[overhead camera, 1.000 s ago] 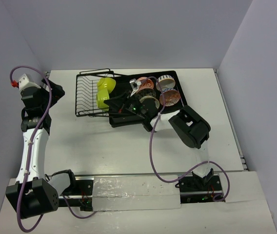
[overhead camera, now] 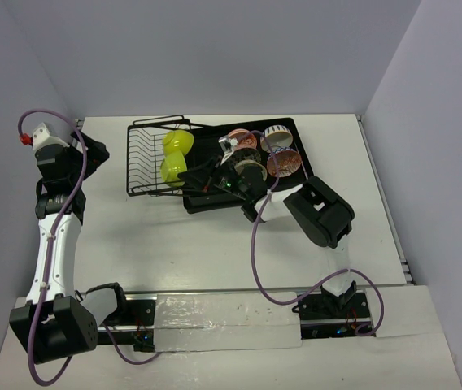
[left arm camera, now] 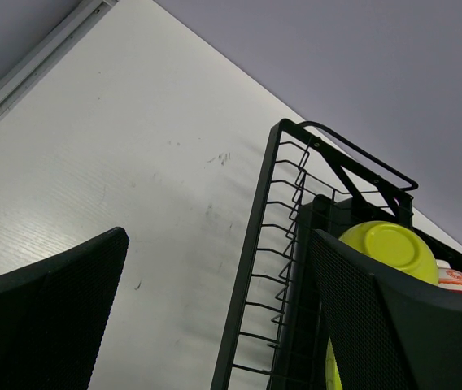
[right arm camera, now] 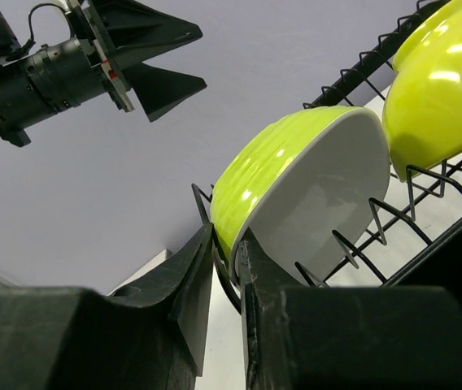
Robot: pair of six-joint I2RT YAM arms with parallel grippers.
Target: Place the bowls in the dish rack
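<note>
The black wire dish rack [overhead camera: 141,158] holds two yellow-green bowls at its right part. In the right wrist view, the front bowl [right arm camera: 272,162] leans tilted on the wires, its white inside facing right, and my right gripper has its fingertips either side of that bowl's near rim. The rear bowl [right arm camera: 438,85] sits beside it at the upper right. My left gripper [overhead camera: 93,150] hangs open and empty left of the rack; its dark fingers also show in the left wrist view, over the white table.
A black tray [overhead camera: 215,203] right of the rack holds several patterned bowls, among them a striped one [overhead camera: 277,132] and a pink one [overhead camera: 284,162]. The table's front middle [overhead camera: 207,252] and far right are clear. Grey walls surround the table.
The front yellow bowl and my right gripper have shifted very slightly in the top view. The left arm has stayed where it was.
</note>
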